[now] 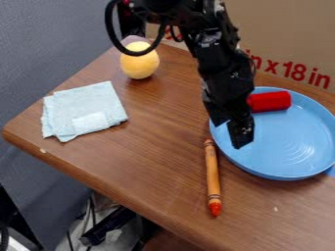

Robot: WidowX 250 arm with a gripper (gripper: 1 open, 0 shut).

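The black gripper (230, 123) hangs over the left part of a blue plate (296, 147), its fingertips low at the plate's surface; whether it holds anything is hidden. A red cylindrical object (267, 101) lies on the back of the plate, just right of the gripper. An orange crayon-like stick (213, 179) with a red tip lies upright in view, left of the plate. A yellow ball (139, 63) sits at the back left, and a folded pale blue cloth (81, 112) lies on the table's left.
The wooden table (144, 167) has free room in its middle and front left. A cardboard box (293, 39) stands behind the plate. The table's left edge borders grey floor with cables below.
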